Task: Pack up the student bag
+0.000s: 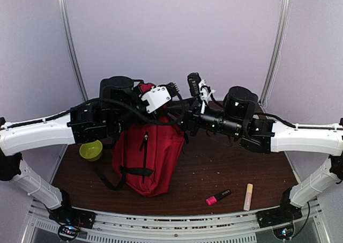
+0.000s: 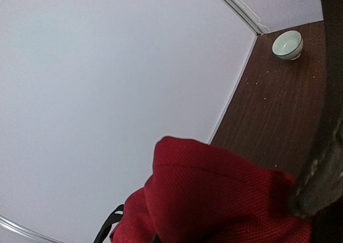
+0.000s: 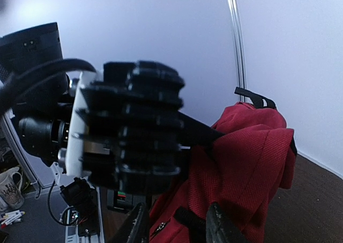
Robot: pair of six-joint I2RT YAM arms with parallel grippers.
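A red backpack stands on the dark table left of centre, its zipped front facing the top camera. At its top edge my left gripper is shut on the red fabric, which bunches around the fingertips; the left wrist view shows the cloth close up. From the right, my right gripper reaches the upper front of the bag. Its fingers stand apart, with a black strap or tab showing between them and the cloth behind. In the top view both sets of fingertips are largely hidden.
A yellow-green bowl is left of the bag. A pink-and-black marker and a pale yellow stick lie at the front right. Bare table lies between the bag and these. The two hands are very close together.
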